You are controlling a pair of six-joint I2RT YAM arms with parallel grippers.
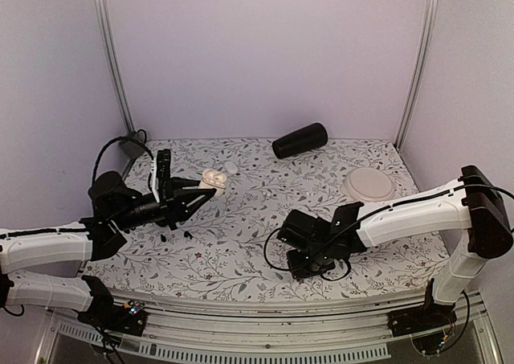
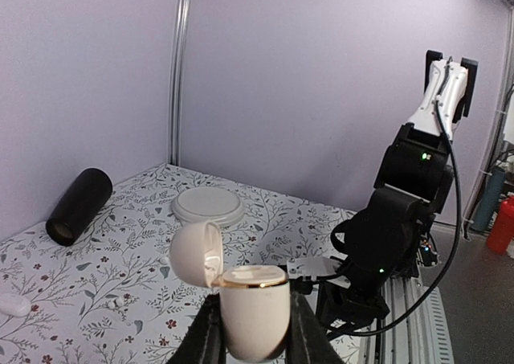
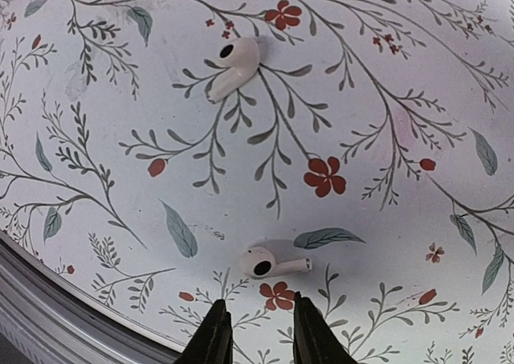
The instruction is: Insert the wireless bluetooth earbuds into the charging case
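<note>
My left gripper (image 1: 210,189) is shut on the white charging case (image 2: 255,320), held up above the left side of the table. Its lid (image 2: 196,253) stands open, with a gold band along the case's rim. In the right wrist view two white earbuds lie apart on the patterned cloth: the near earbud (image 3: 269,262) just beyond my right gripper, the far earbud (image 3: 239,68) higher up. That gripper is low over the front of the table, its fingers partly open and nothing between them. The inside of the case is mostly hidden.
At the back of the table lies a black cylinder (image 1: 299,141). A round white lid-like disc (image 1: 370,185) rests at the right, and a small white object (image 1: 231,168) at the back left. The cloth is mostly clear between the arms.
</note>
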